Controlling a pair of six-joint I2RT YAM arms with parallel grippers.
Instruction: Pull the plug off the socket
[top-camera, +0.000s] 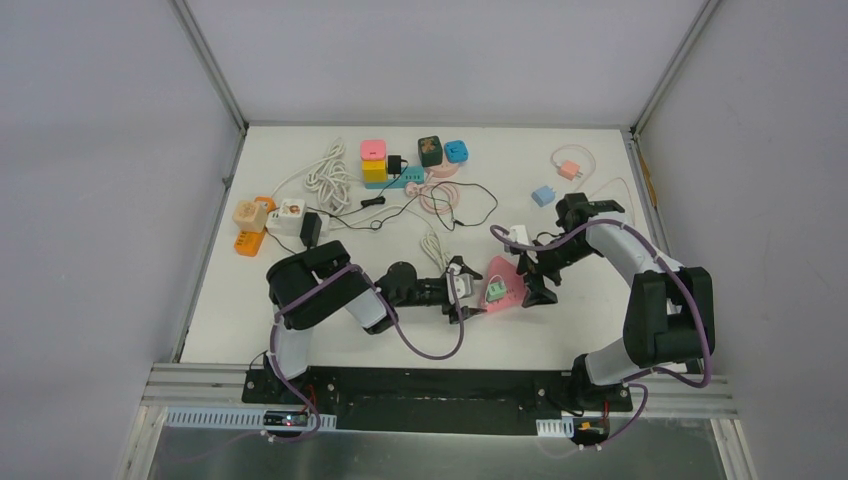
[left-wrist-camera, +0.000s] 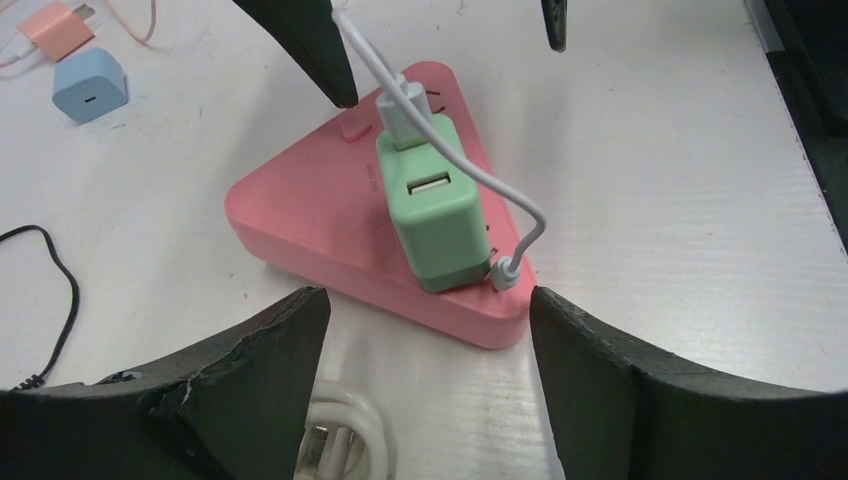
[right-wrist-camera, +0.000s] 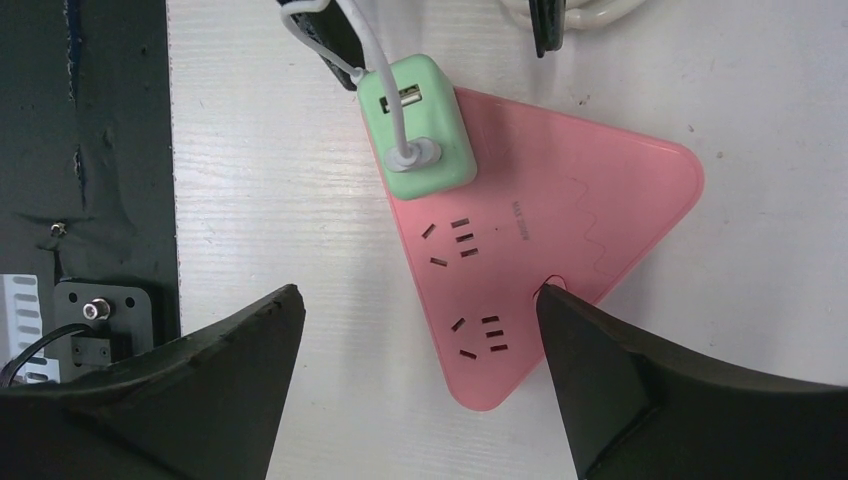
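Note:
A pink triangular socket board (left-wrist-camera: 300, 220) (right-wrist-camera: 570, 200) lies between the grippers, with a mint-green adapter plug (left-wrist-camera: 435, 220) (right-wrist-camera: 430, 120) seated on one corner and a white cable (left-wrist-camera: 470, 170) attached to it. My left gripper (top-camera: 465, 290) is low at the board's left, fingers apart and facing the green plug, nothing held between them. My right gripper (top-camera: 530, 280) stands open over the board's other end, where bare socket holes show, with nothing between its fingers.
A coiled white cable (top-camera: 433, 245) lies just behind the left gripper. A blue cube (top-camera: 543, 195) and pink charger (top-camera: 569, 170) sit at back right. Power strips, adapters and tangled cables crowd the back left. The front of the table near the board is clear.

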